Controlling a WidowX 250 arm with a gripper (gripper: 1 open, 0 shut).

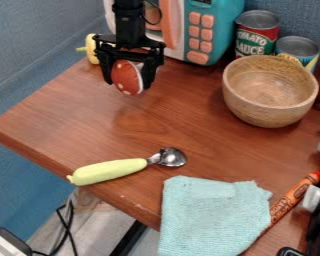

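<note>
The black gripper hangs over the back left of the wooden table, in front of a teal toy microwave. It holds a red-orange object with white markings, roughly round, between its fingers. Whether that object touches the table is hard to tell.
A wooden bowl, cans and a yellow item stand at the back. An ice-cream scoop, blue cloth and orange wrapped stick lie in front. The table's middle and left are otherwise clear.
</note>
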